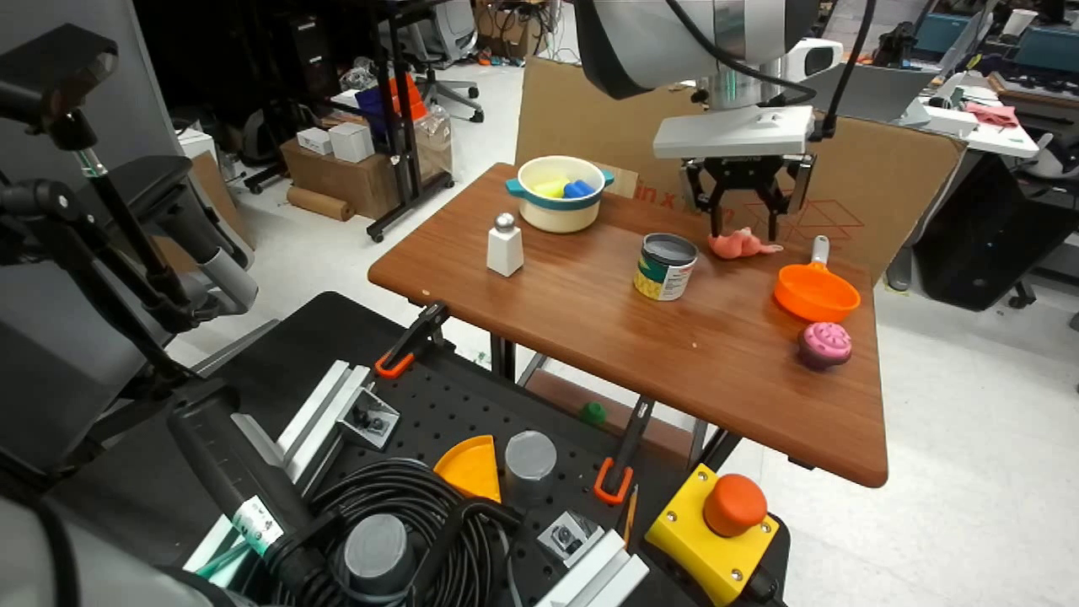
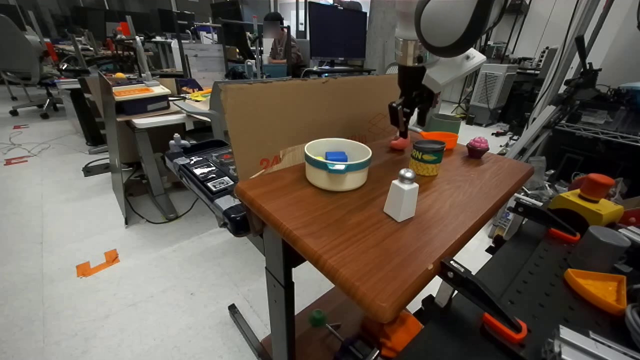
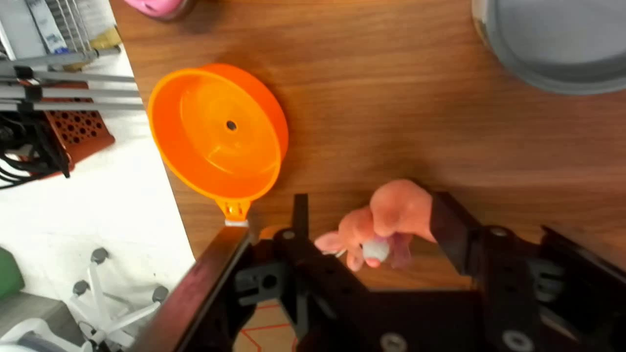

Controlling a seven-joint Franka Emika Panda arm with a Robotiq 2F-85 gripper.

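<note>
A small pink plush-like toy lies on the wooden table near its back edge. My gripper is just above it with the fingers spread apart. In the wrist view the toy sits between the two fingers and looks close to the right one; whether it touches that finger I cannot tell. A dark finger stands clear of the toy on the left. In exterior view 2 the toy shows below the gripper, partly covered by it.
An orange pan and a pink-topped cupcake are at the right. The corn can stands in front of the toy. Farther left are a white shaker and a cream pot. Cardboard rises behind the table.
</note>
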